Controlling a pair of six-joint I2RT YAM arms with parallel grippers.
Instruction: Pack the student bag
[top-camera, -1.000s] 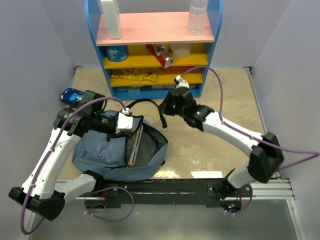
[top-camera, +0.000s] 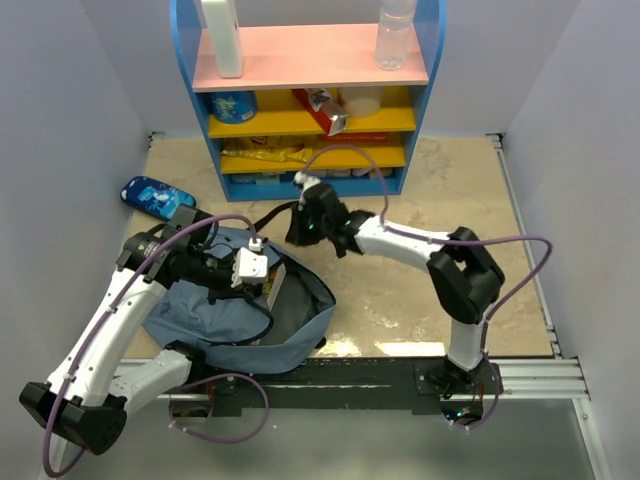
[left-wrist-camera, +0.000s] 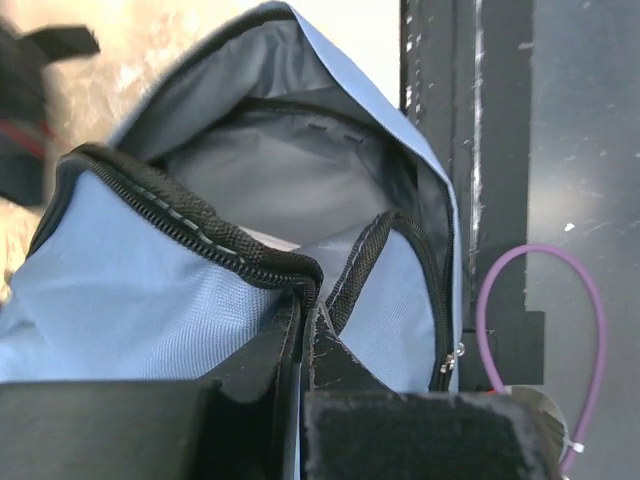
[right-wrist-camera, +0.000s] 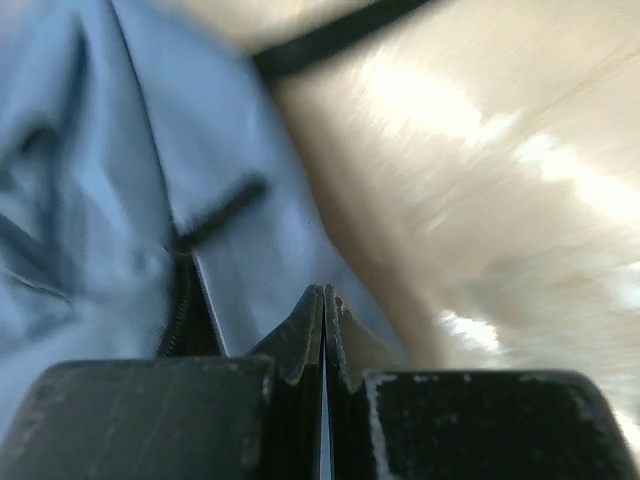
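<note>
A blue student bag (top-camera: 215, 325) lies on the floor at left in the top view, its zipped mouth spread and the grey lining showing. Books (top-camera: 275, 287) inside it are partly covered by my left arm. In the left wrist view the zipper edge (left-wrist-camera: 200, 225) dips down to the tips of my left gripper, which is shut and pinches the bag's edge there. My right gripper is shut above the bag's far side, nothing showing between its fingers. A black strap (top-camera: 272, 214) runs out beside it.
A blue pencil case (top-camera: 158, 197) sits left of the bag. Behind stands a shelf (top-camera: 310, 50) with a bottle (top-camera: 395, 35), a white carton (top-camera: 222, 40), a blue can (top-camera: 233, 106) and snack packs. Floor to the right is clear.
My right arm has swung left and toward the bag. My left arm has shifted over the bag's opening, covering more of the books.
</note>
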